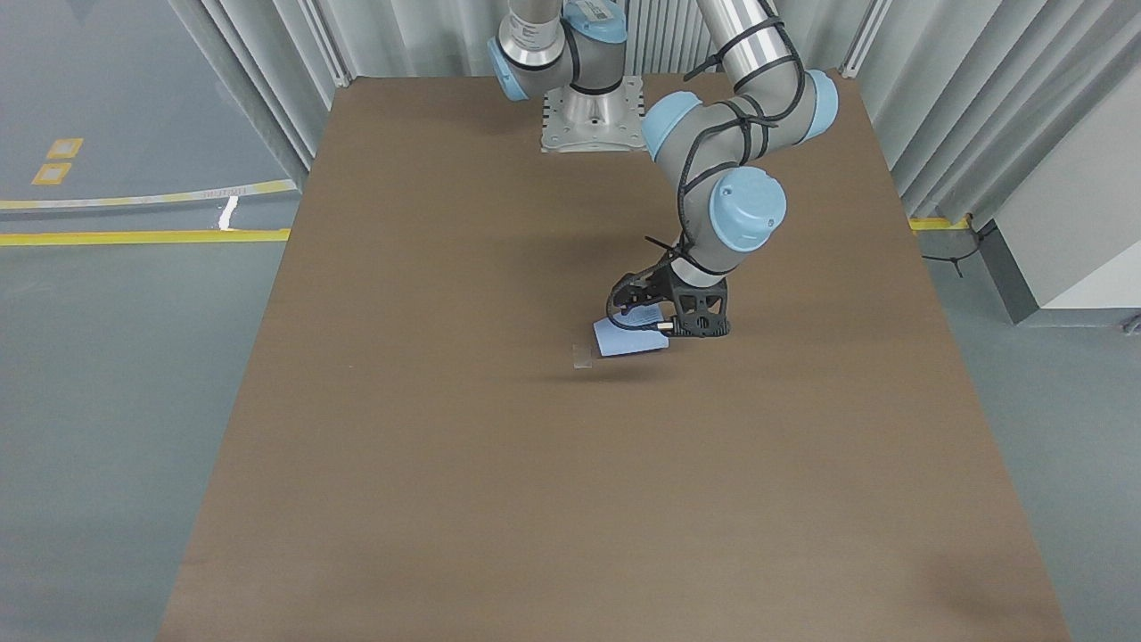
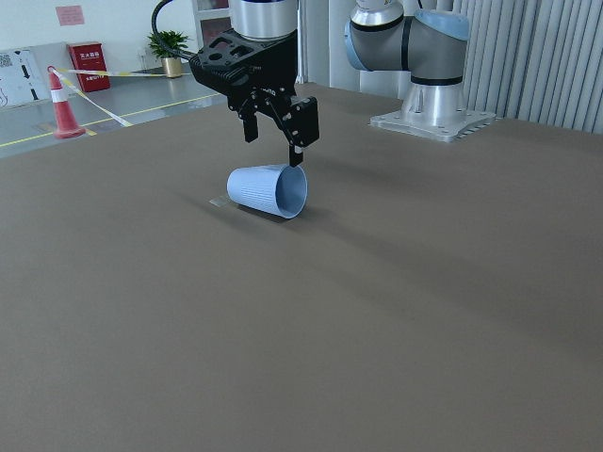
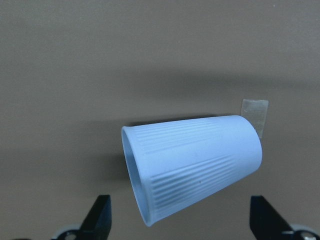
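Observation:
A light blue ribbed cup (image 1: pixel 628 341) lies on its side on the brown table (image 1: pixel 428 449), next to a small clear patch of tape (image 3: pixel 254 115). My black gripper (image 2: pixel 273 141) hangs just above the cup, over its open-mouth end in the left view. In the wrist view its two fingers stand wide apart near the bottom edge, with nothing between them and the cup (image 3: pixel 192 162) just beyond them. The front view hides part of the cup behind the gripper.
My own arm stands on a metal base plate (image 2: pixel 431 122) at the back of the table. The rest of the tabletop is bare, with its edges at left and right in the front view.

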